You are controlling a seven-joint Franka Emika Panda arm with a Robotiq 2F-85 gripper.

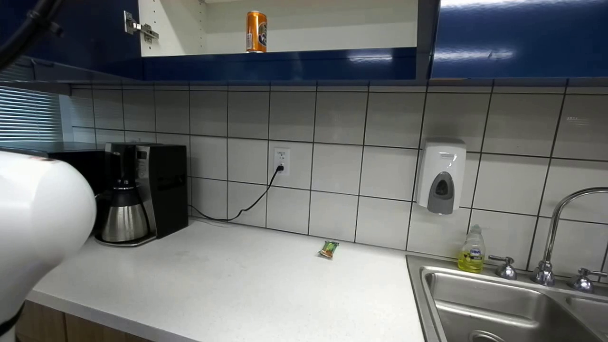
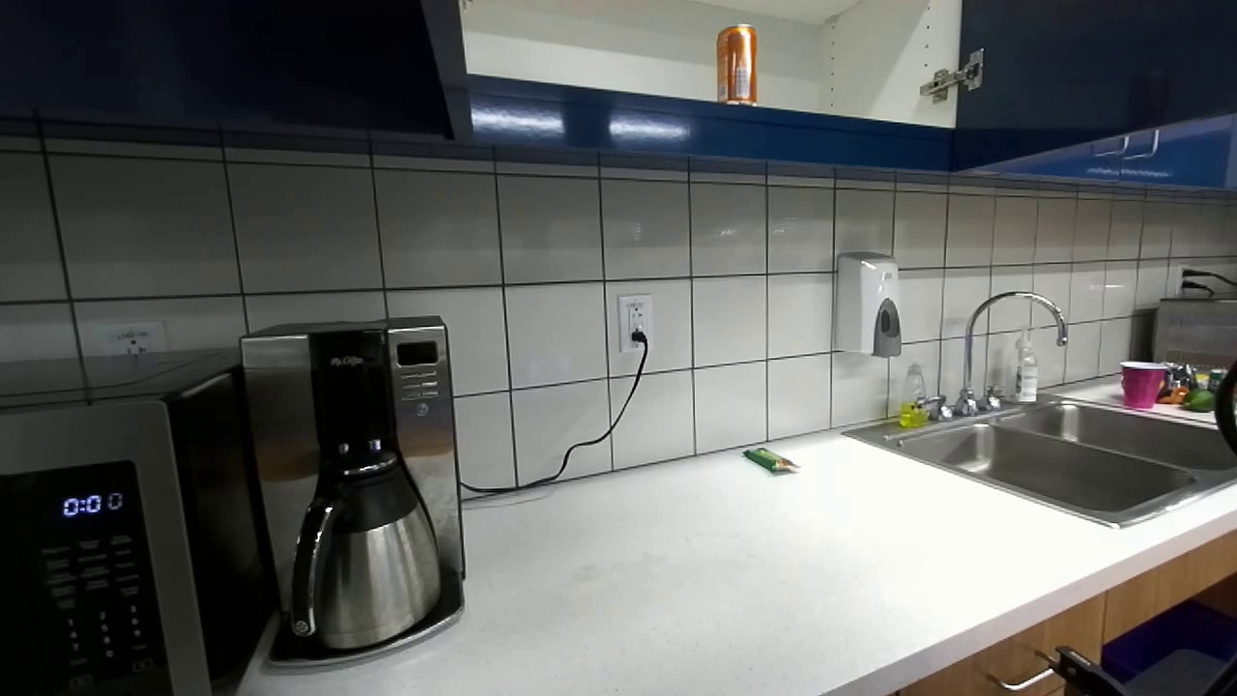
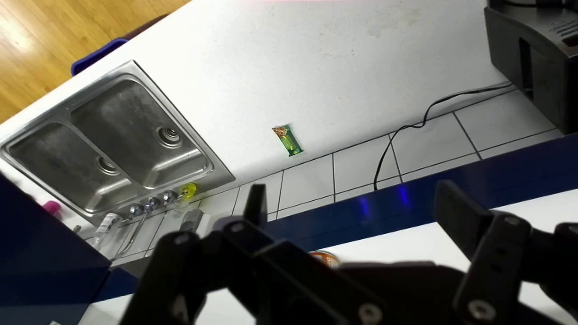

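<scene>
On the shelf of the open blue cabinet stands an orange can, upright, also visible in the second exterior view. A small green packet lies flat on the white counter near the tiled wall. Only the wrist view shows my gripper, its dark fingers wide apart and nothing between them. From there the can's rim peeks out behind the gripper's body, mostly hidden. Apart from the gripper, the packet rests on the counter below.
A coffee maker with a steel carafe stands at the counter's left, beside a microwave. To the right are a sink, a faucet and a yellow soap bottle. The cabinet's blue lower edge fronts the shelf. Mid-counter is clear.
</scene>
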